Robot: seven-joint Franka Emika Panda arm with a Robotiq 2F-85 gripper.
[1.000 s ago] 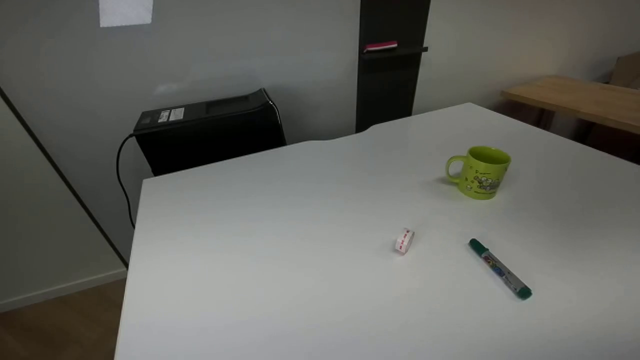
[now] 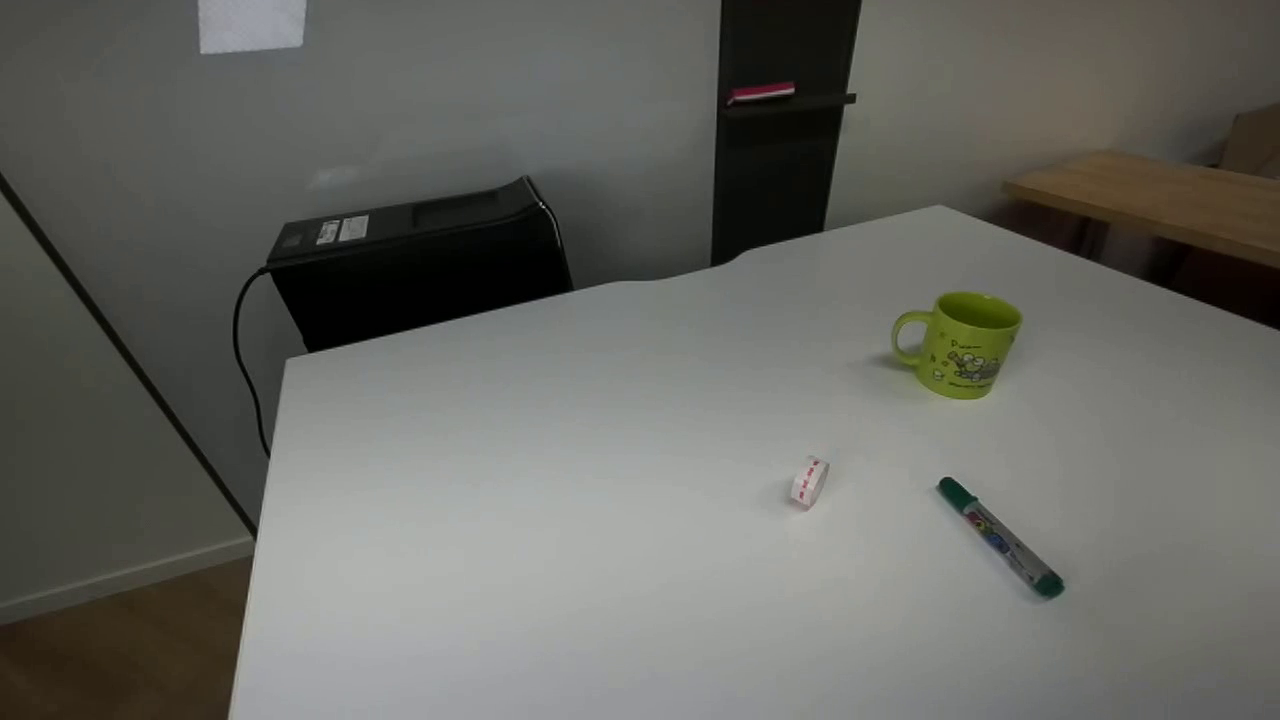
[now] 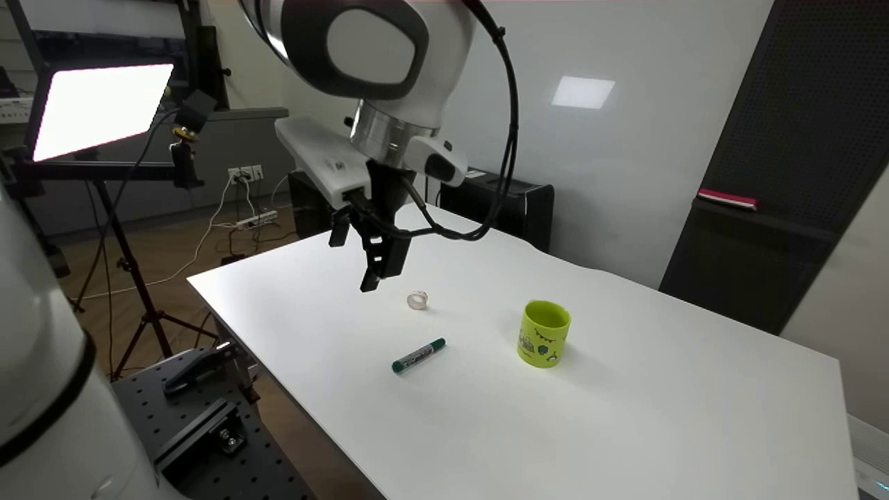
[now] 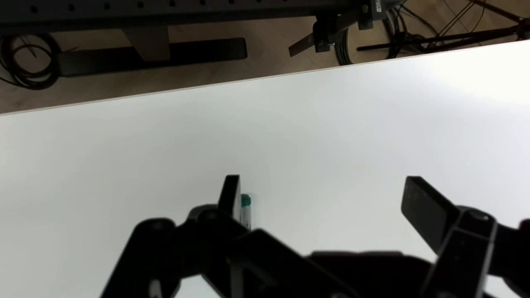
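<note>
On the white table stands an upright lime-green mug (image 2: 966, 348), its handle toward the left in exterior view 1. A marker (image 2: 1002, 536) with green ends lies in front of it. The small white tape roll (image 2: 810, 482) with red print rests on its edge to the marker's left. In exterior view 2 my gripper (image 3: 354, 262) hangs above the table, clear of all three objects. Its fingers (image 4: 428, 211) are spread wide in the wrist view, with nothing held between them. There the left finger partly covers the marker (image 4: 246, 201); the mug and tape are out of that view.
A black box-shaped device (image 2: 420, 258) stands behind the table's far edge. Below the near edge sits a dark perforated plate (image 3: 225, 417) beside the arm's base. Wide stretches of the white table (image 2: 516, 516) are bare.
</note>
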